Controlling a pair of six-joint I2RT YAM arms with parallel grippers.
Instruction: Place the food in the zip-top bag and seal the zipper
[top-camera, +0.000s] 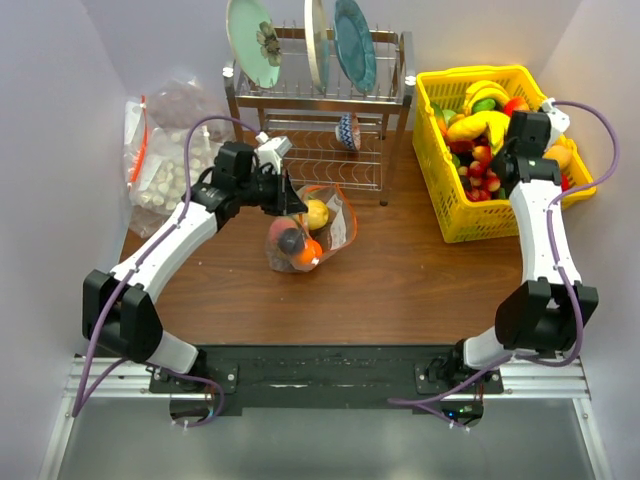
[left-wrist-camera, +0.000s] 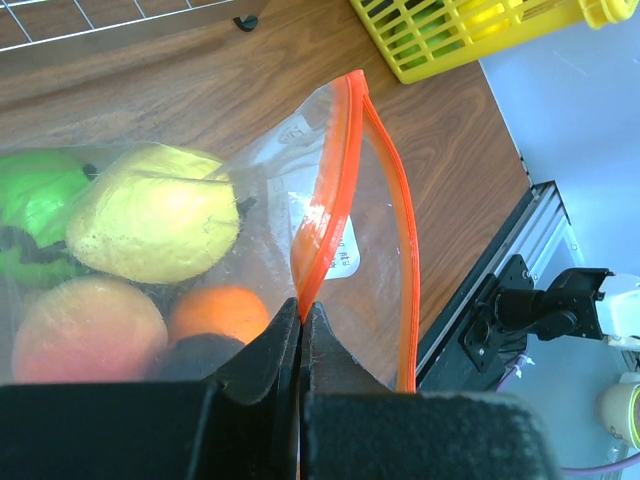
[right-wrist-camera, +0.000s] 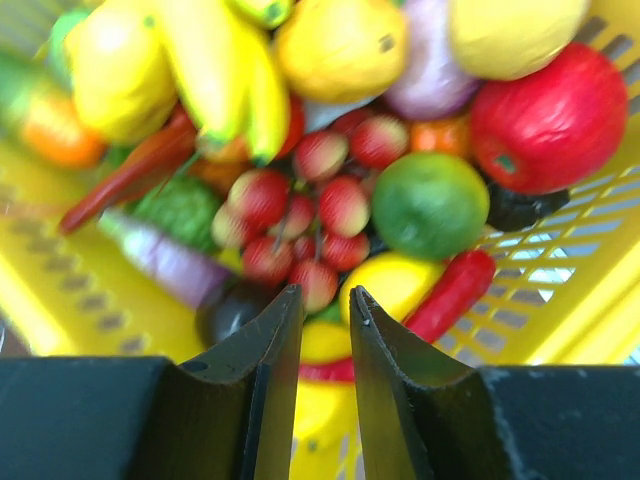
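A clear zip bag with orange zipper holds several foods: a yellow fruit, a peach, an orange, a dark one and a green one. My left gripper is shut at the bag's orange zipper, pinching its edge. The yellow basket at right is full of produce, including bananas, a green fruit and a red chili. My right gripper hangs over the basket, fingers slightly apart, with nothing visible between them.
A dish rack with plates stands at the back centre. Another bag with white contents lies at the left. The table is clear at front and centre.
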